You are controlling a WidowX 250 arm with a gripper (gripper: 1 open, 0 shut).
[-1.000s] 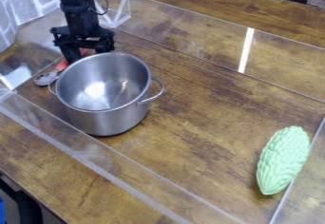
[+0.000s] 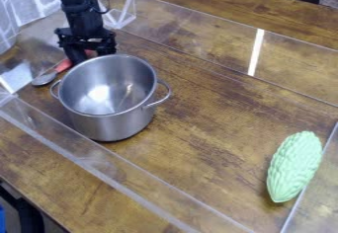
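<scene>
A large steel pot (image 2: 111, 104) with two side handles stands left of centre on the wooden table. Behind its rear left rim, my black gripper (image 2: 83, 49) points down at a reddish object (image 2: 62, 66), which looks like a utensil with a metal end (image 2: 43, 80) lying to the left of the pot. The fingertips are dark and partly hidden, so I cannot tell whether they are open or shut.
A pale green textured object (image 2: 294, 166) lies at the right front. Clear plastic borders (image 2: 258, 49) edge the work area. The middle and right rear of the table (image 2: 211, 118) are bare.
The arm and gripper have shifted very slightly around the spot behind the pot. The pot and green object have not moved.
</scene>
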